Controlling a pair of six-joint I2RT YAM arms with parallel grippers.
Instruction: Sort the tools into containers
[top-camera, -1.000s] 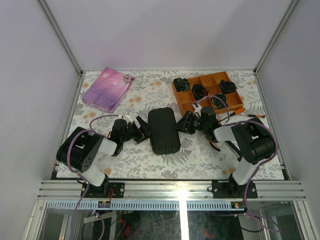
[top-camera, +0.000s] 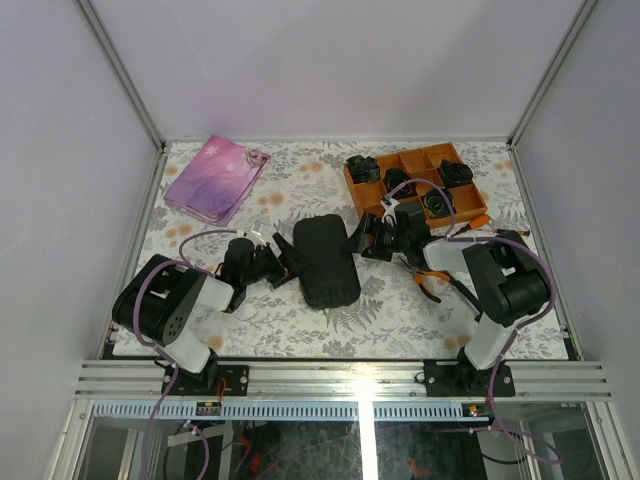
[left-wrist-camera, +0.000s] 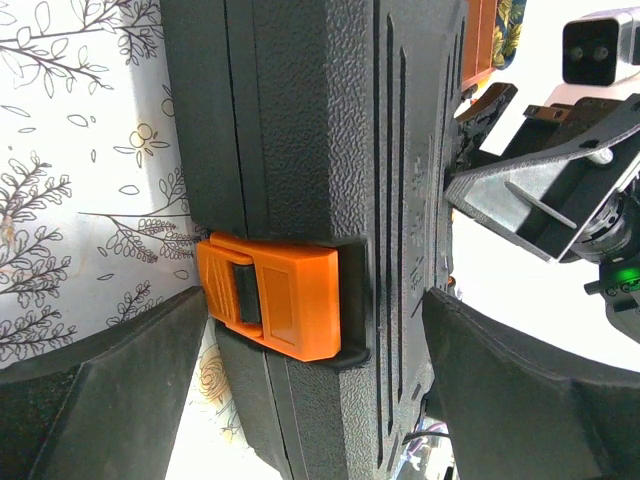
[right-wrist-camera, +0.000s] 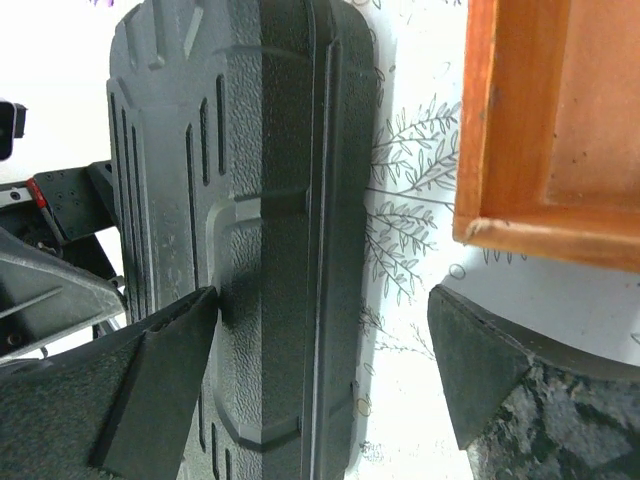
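Note:
A black tool case (top-camera: 328, 275) lies closed at the middle of the table. My left gripper (top-camera: 285, 260) is at its left side. In the left wrist view the fingers are apart, with an orange latch (left-wrist-camera: 285, 295) on the case (left-wrist-camera: 280, 120) between them; whether they touch the case cannot be told. At the opposite side, my right gripper (top-camera: 362, 238) is open too. One of its fingers overlaps the case (right-wrist-camera: 285, 220) in the right wrist view, the other is off it over the cloth. Orange-handled pliers (top-camera: 425, 290) lie partly hidden below the right arm.
An orange-brown divided box (top-camera: 420, 160) with dark bundles in several compartments stands back right; its corner (right-wrist-camera: 475, 225) is near my right gripper. More orange-handled tools (top-camera: 478, 222) lie beside it. A folded purple cloth (top-camera: 215, 180) rests back left. Free table shows behind the case.
My right gripper and forearm have shifted slightly, uncovering more of the orange pliers' handles. The left arm and the case look almost unchanged.

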